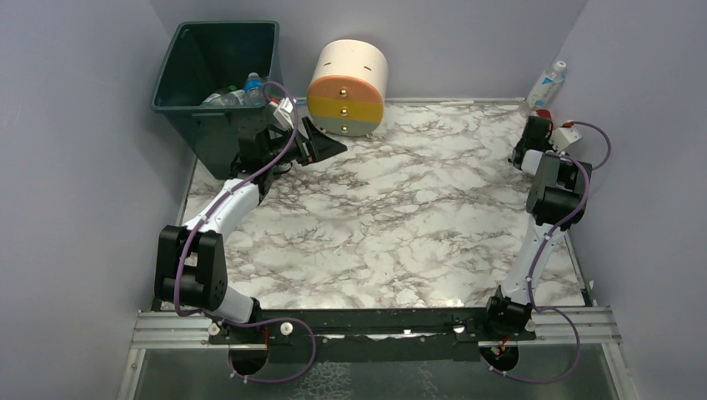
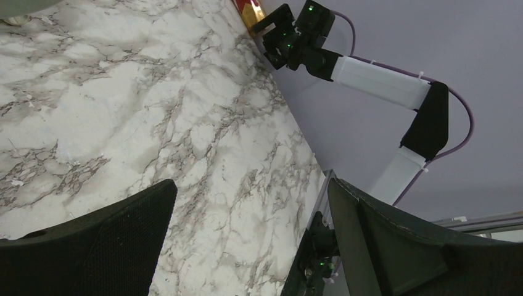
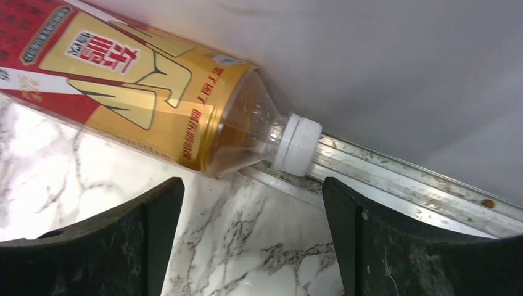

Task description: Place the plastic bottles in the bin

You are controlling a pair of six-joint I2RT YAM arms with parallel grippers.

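Note:
A red-and-gold plastic bottle (image 3: 142, 92) with a white cap lies along the right wall. My right gripper is open at its capped end, nothing between the fingers. In the top view the gripper largely covers this bottle, and a clear bottle (image 1: 547, 83) with white cap stands at the back right corner. The green bin (image 1: 215, 137) at back left holds several bottles. My left gripper (image 1: 325, 145) is open and empty beside the bin, over the table.
A round-topped cabinet (image 1: 345, 75) with coloured drawers stands at the back, right of the bin. The marble table (image 1: 392, 217) is clear in the middle. Walls and metal rails border the table, close to my right gripper.

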